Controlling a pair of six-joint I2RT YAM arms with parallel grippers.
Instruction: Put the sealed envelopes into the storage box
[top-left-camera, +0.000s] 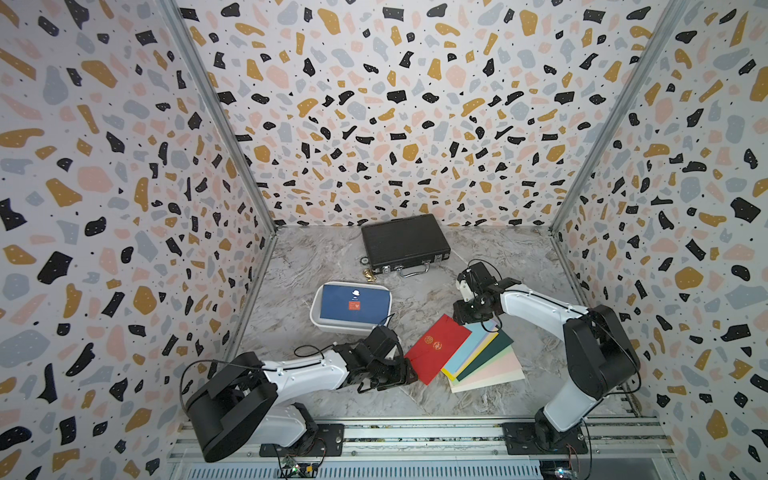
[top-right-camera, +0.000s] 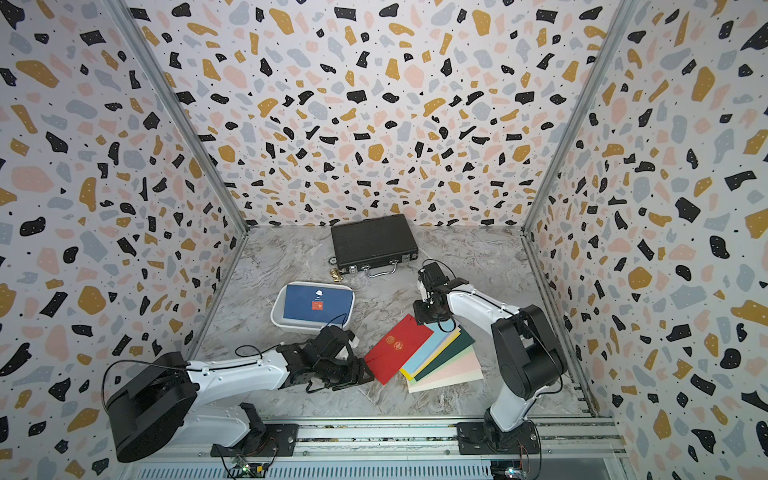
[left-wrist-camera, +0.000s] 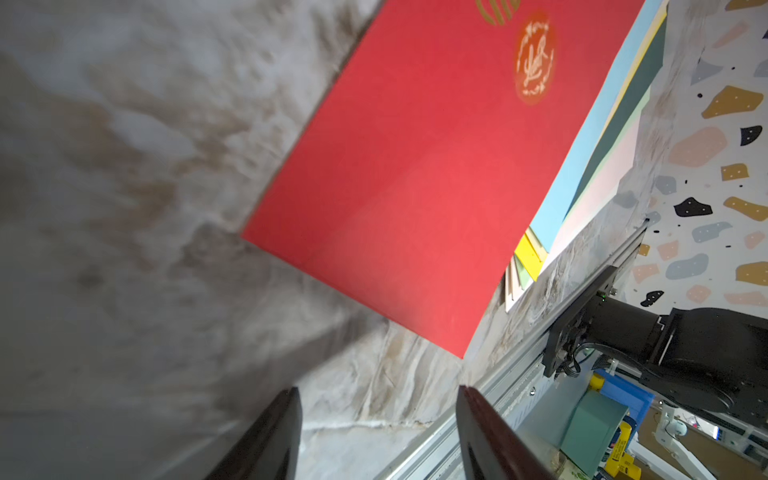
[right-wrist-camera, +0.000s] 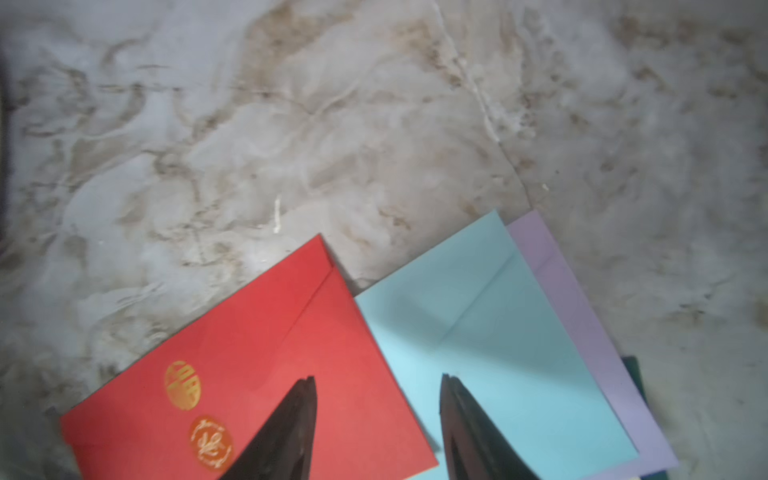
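Observation:
A red envelope (top-left-camera: 437, 349) with two gold seals lies over the left edge of the fanned envelopes. Its lower left end juts over bare table. My left gripper is open just off that end, nothing between its fingers. My right gripper stands open above the red envelope's far right corner and the light blue envelope (right-wrist-camera: 488, 344). Under the light blue one are lilac, yellow (top-left-camera: 475, 357), dark green (top-left-camera: 489, 355) and pale pink (top-left-camera: 496, 370) envelopes. The white storage box (top-left-camera: 315, 313) at left holds a navy envelope (top-left-camera: 340, 304).
A closed black briefcase (top-left-camera: 405, 242) stands at the back. Small brass items (top-left-camera: 369, 274) lie between it and the box. Bare marble table (top-left-camera: 512, 248) shows at back right and between the box and the red envelope.

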